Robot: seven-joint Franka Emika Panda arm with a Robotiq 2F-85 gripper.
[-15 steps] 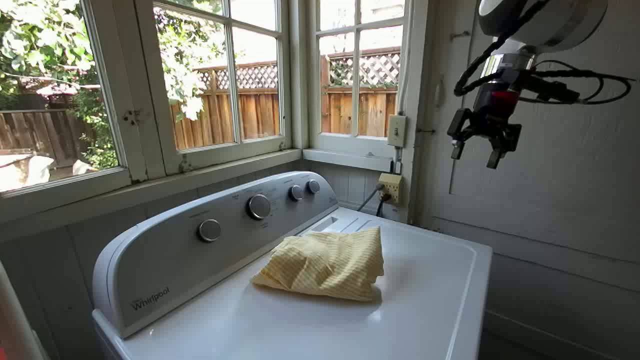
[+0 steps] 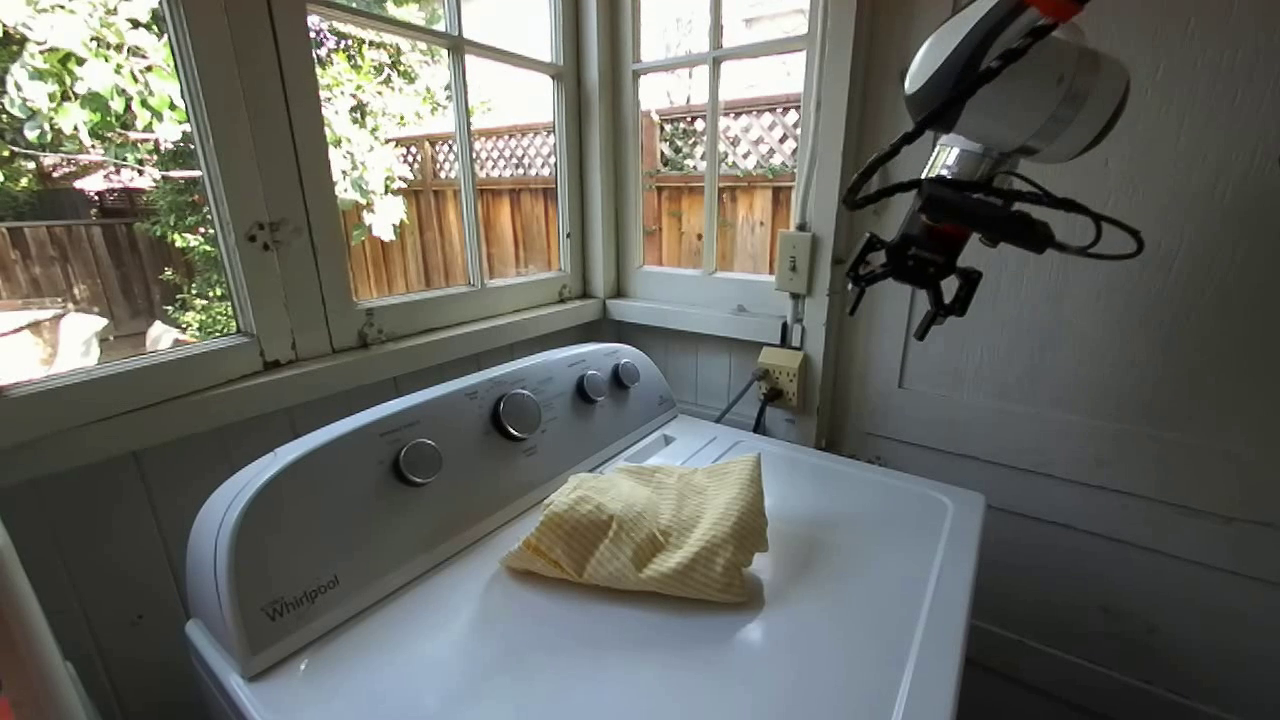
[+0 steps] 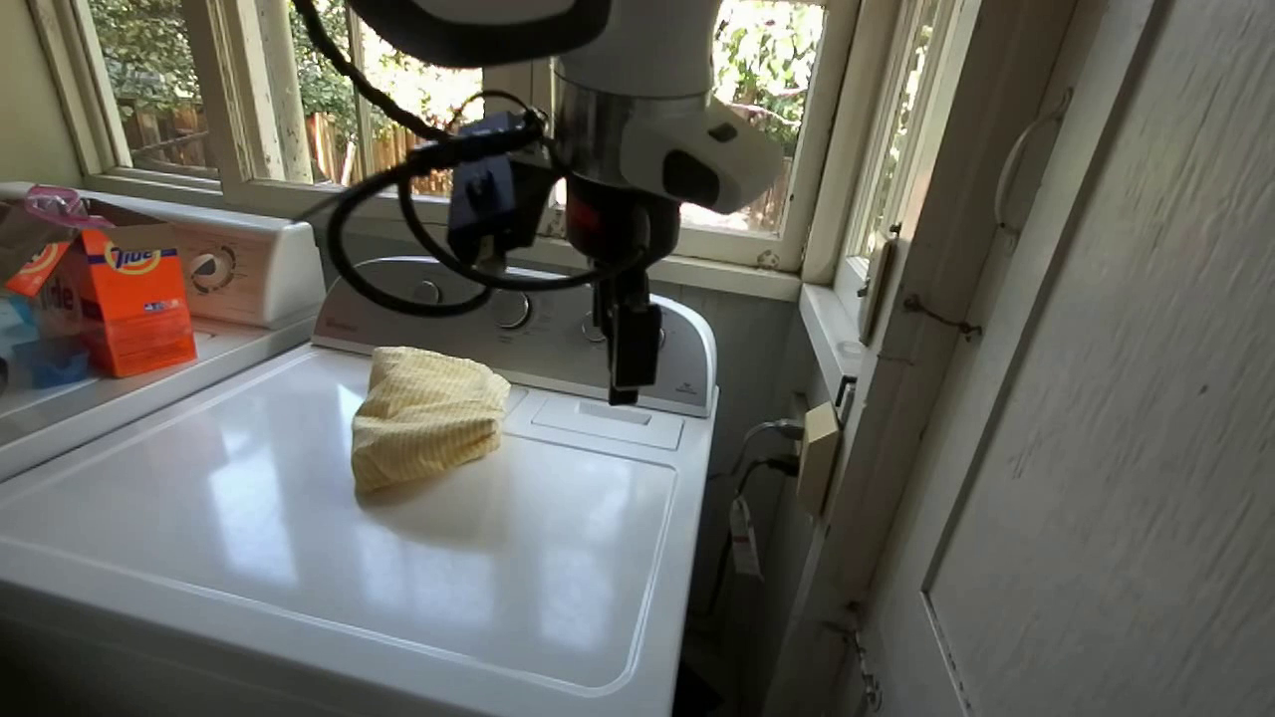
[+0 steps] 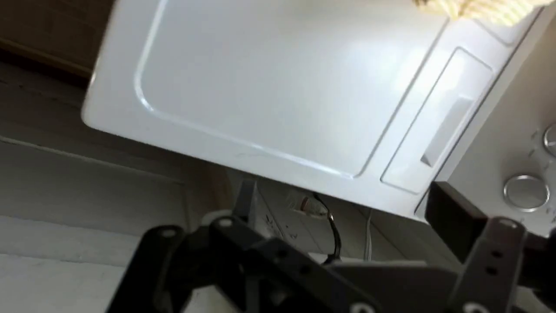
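Note:
A crumpled yellow-and-white striped cloth (image 2: 654,528) lies heaped on the white top of the Whirlpool machine (image 2: 840,564), close to its control panel. In exterior view 2 the same cloth (image 3: 427,418) sits left of my gripper (image 3: 631,394). Only an edge of the cloth (image 4: 482,8) shows at the top right of the wrist view. High above the machine's far right side hangs my gripper (image 2: 888,322), its fingers open and well apart from the cloth. The wrist view shows its fingers (image 4: 458,219) spread wide with nothing between them.
An orange Tide box (image 3: 137,299) stands on the neighbouring machine at the left. A power outlet (image 2: 781,376) with cords is on the wall beside the right edge. A white door (image 3: 1076,418) bounds the right side. Much of the machine's top is bare.
My arm has shifted left in exterior view 1, towards the windows, and the gripper has tilted, its fingers still wide open. The cloth has stayed in place.

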